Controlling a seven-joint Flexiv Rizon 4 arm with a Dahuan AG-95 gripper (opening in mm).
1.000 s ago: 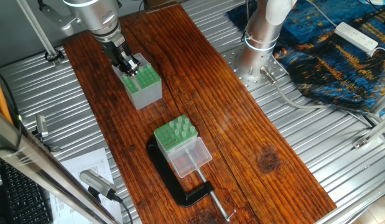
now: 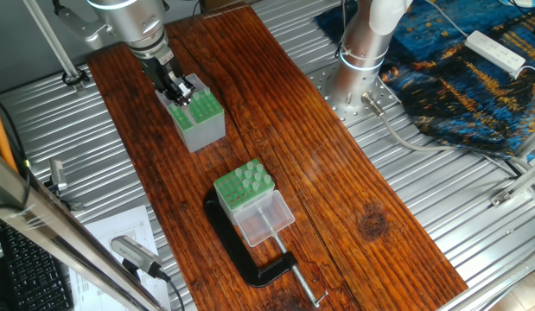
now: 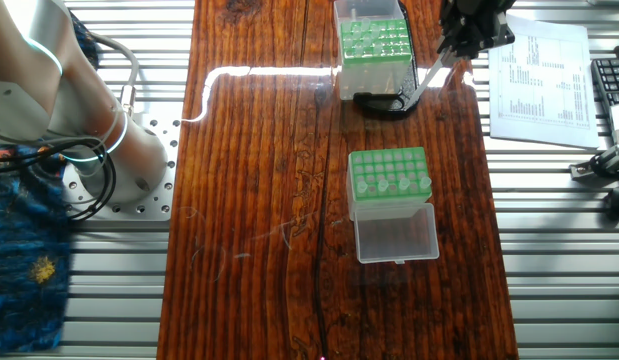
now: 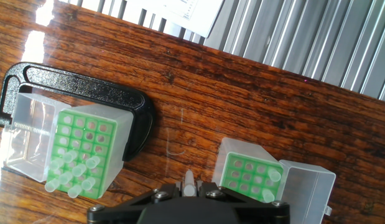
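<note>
My gripper is shut on a translucent white pipette tip, held between its fingertips. In exterior view 2 that tip hangs slanting down from the gripper. One green-topped tip box, with several tips standing in it, sits inside a black clamp; it is at left in the wrist view. The other green-topped box lies to the right there, with tips along its lid side. In exterior view 1 my gripper overlaps this second box; its height above the table is unclear.
A black C-clamp curves around the first box. Both boxes have clear lids folded open, one lid at right in the wrist view. Bare wood table lies between and beside the boxes. My own arm's base stands at the table's edge.
</note>
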